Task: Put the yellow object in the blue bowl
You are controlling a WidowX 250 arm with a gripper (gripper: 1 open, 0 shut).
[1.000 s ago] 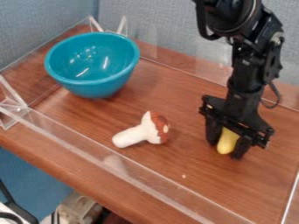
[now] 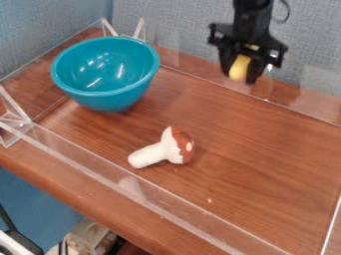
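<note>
High at the back, right of centre, my black gripper (image 2: 241, 70) is shut on the yellow object (image 2: 240, 68). The object hangs clear of the table with its lower end showing; its upper part is hidden between the fingers. To the left stands the blue bowl (image 2: 88, 72), upright near the back left corner, and its visible inside looks empty. The gripper and the object are to the right of the bowl, apart from it.
A white mushroom-like toy (image 2: 159, 150) with a reddish-brown cap lies mid-table, in front of the bowl. Low clear walls edge the wooden table (image 2: 253, 159), with white brackets (image 2: 14, 120) at the left. The right side is bare.
From low over the table's right side, the gripper has risen and moved toward the back, carrying the yellow object. The bowl and the white toy have stayed put.
</note>
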